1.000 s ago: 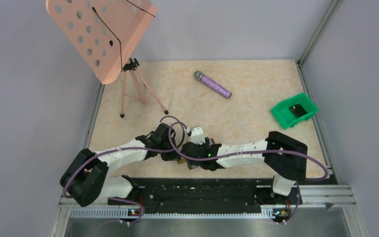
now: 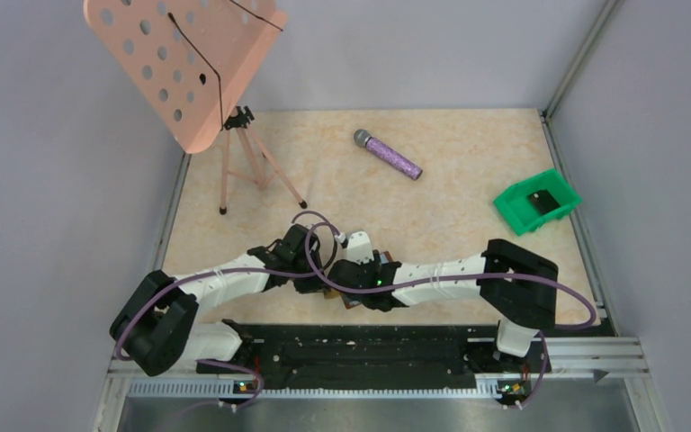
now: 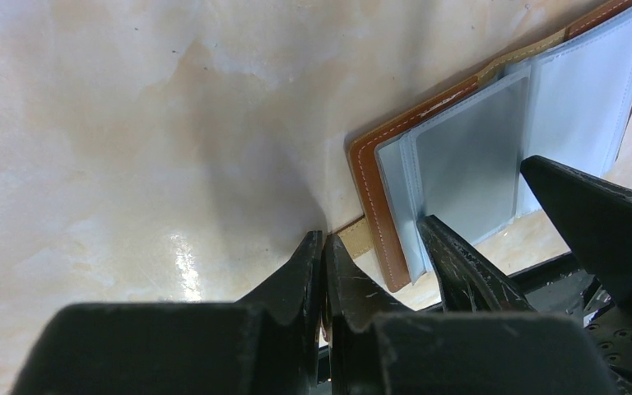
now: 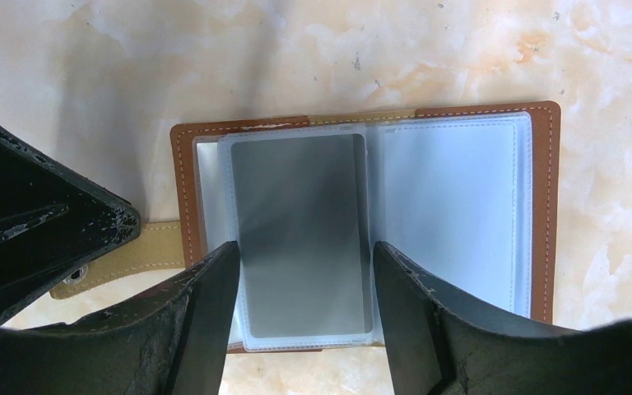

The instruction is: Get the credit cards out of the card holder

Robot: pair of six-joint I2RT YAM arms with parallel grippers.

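Note:
The card holder lies spread flat on the table, brown leather outside with clear sleeves inside. A dark grey card shows through one sleeve; the other sleeve looks pale, with no dark card in it. In the left wrist view my left gripper is shut on the tan strap at the holder's side. Over the dark card, my right gripper stands open, its fingertips at either side of the card's sleeve. From above, both arms hide most of the holder.
A green basket at the right holds a black item. Toward the back lie a purple microphone and, at left, a pink tripod stand. Both grippers are close together; the table's right middle is free.
The right arm has shifted very slightly to the left. Otherwise the top view looks the same.

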